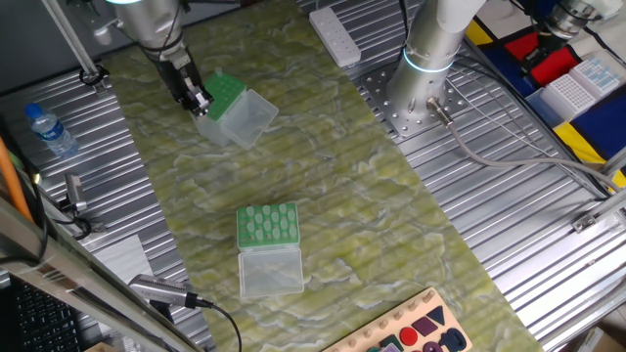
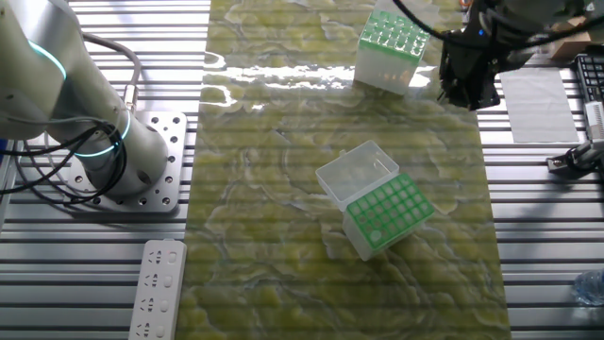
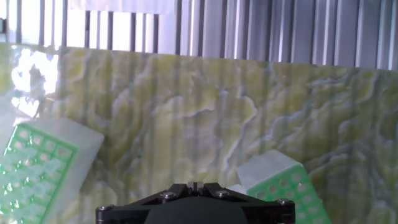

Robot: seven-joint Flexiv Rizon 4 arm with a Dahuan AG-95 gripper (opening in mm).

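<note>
My gripper [image 1: 201, 103] hangs in exterior view 1 over the near left side of a tip box with a green rack [image 1: 227, 91] and its clear lid [image 1: 250, 117] folded open. In the wrist view the black fingers [image 3: 177, 190] meet at the bottom centre, shut, with nothing visible between them. That rack [image 2: 389, 208] looks mostly empty in exterior view 2, with one pale tip in a corner. A second open box [image 1: 268, 224] holds several clear tips in its green rack. In the wrist view, the fuller box [image 3: 37, 162] lies left, the emptier box [image 3: 280, 180] right.
A wooden shape board [image 1: 401, 332] lies at the front edge of the green marbled mat [image 1: 342, 196]. A power strip [image 1: 335, 37], a water bottle [image 1: 51, 131] and a small camera [image 1: 161, 290] stand off the mat. Clear mat lies between the boxes.
</note>
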